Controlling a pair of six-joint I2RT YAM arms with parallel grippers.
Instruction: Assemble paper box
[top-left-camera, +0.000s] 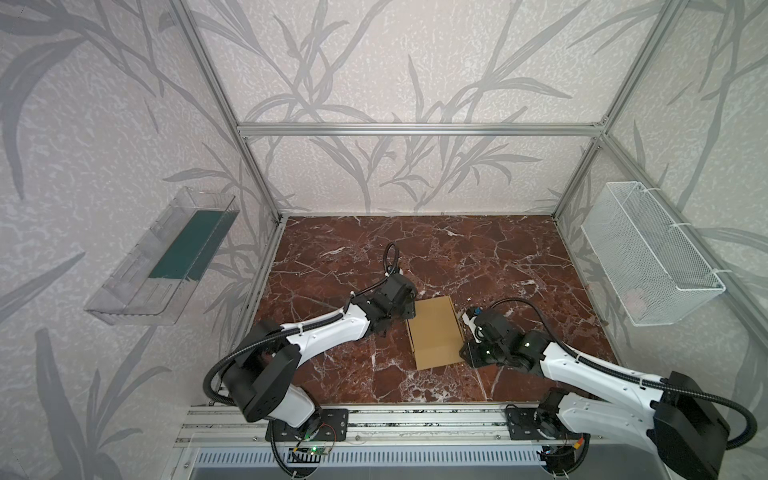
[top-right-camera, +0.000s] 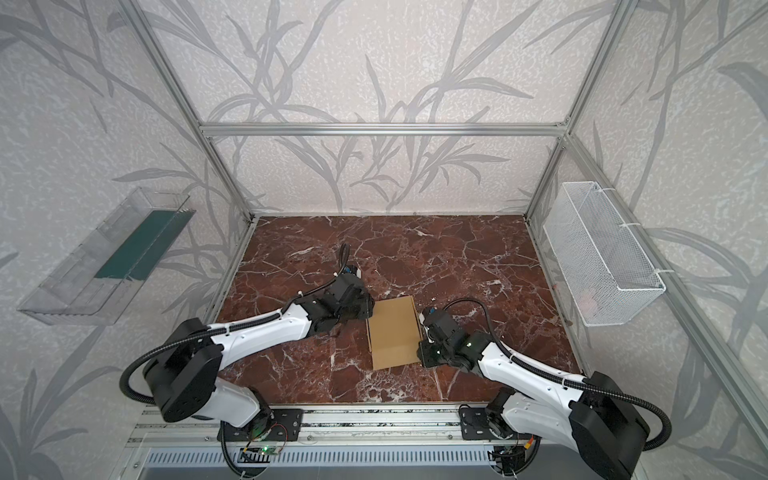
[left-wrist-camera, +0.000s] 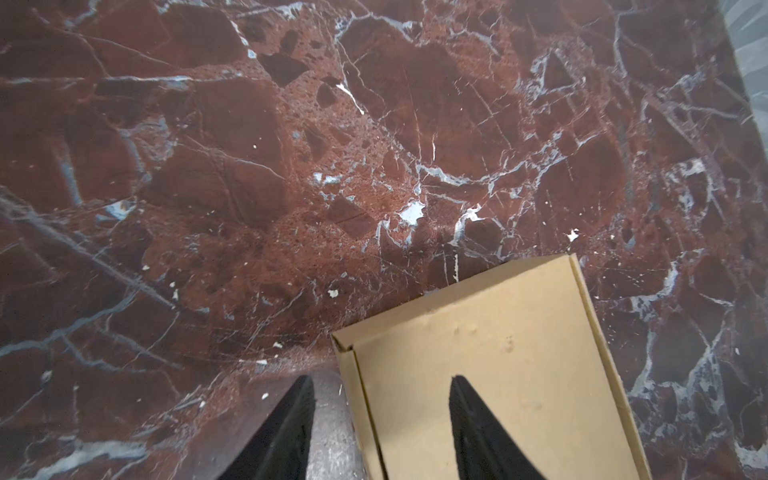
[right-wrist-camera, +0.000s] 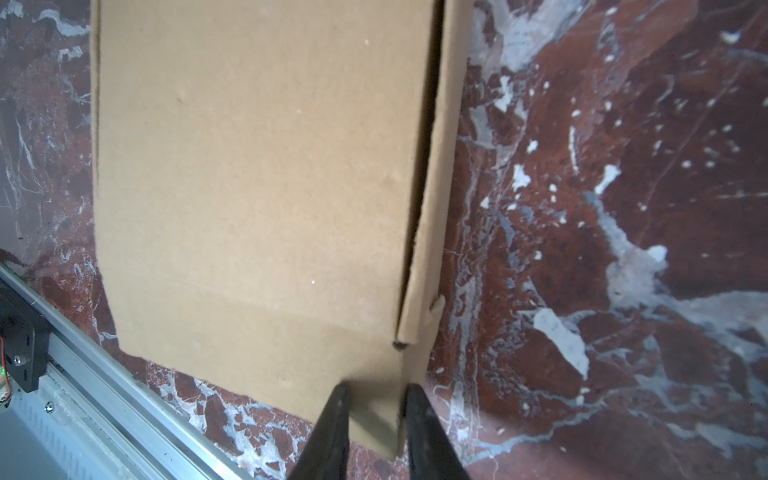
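A flat cardboard box lies closed on the marble table, with side strips along its long edges, as both wrist views show. My left gripper hangs over the box's far left corner, its fingers apart on either side of that edge, not visibly touching. My right gripper is at the box's near right corner, where a front flap sticks out. Its fingers are closed on the flap's end, which is blurred between them.
A clear wall tray hangs at left and a white mesh basket at right. The table is bare behind and around the box. An aluminium rail runs along the front edge.
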